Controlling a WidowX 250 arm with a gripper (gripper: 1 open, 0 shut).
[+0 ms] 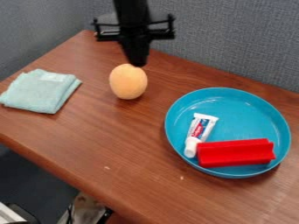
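Observation:
My gripper [136, 58] hangs at the top middle, just behind and above an orange egg-shaped object [128, 82] on the wooden table; it looks shut, with nothing visible between its dark fingers. A blue plate [226, 101] on the right holds a white toothpaste tube [198, 133] and a red object [236, 151], lying side by side. A folded pale mint cloth [38, 92] lies at the left.
The wooden table [117, 157] is clear across its front and middle. Grey padded walls stand behind it, and its left front edge drops to a dark floor.

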